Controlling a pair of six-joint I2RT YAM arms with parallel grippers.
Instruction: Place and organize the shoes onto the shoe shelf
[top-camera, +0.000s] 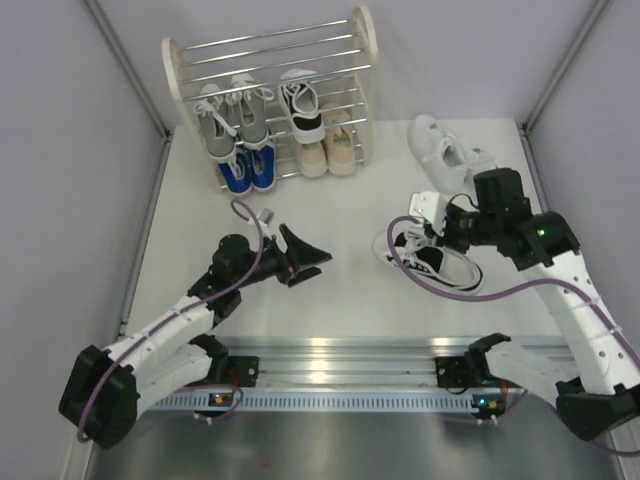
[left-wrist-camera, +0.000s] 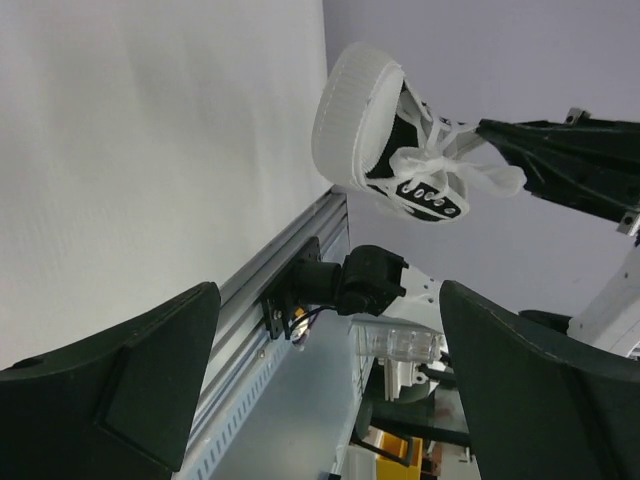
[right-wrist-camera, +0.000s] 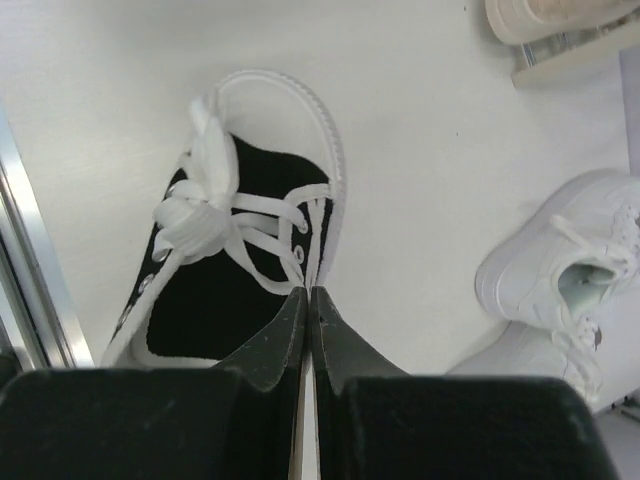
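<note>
A black-and-white lace-up sneaker (top-camera: 430, 265) is off at the right of the table, held by my right gripper, whose fingers are closed on its laces or upper edge. In the left wrist view that sneaker (left-wrist-camera: 350, 110) hangs from the black fingers. My left gripper (top-camera: 305, 258) stands open and empty over the middle-left of the table. The shelf (top-camera: 170, 70) at the back left holds grey and black-and-white shoes above, blue (top-camera: 262, 172) and beige shoes (top-camera: 340, 150) below.
Two white shoes (top-camera: 435, 150) lie at the back right, behind my right gripper. The middle of the table (top-camera: 230, 215) is bare. A metal rail (top-camera: 315, 350) runs along the front edge, and walls close in both sides.
</note>
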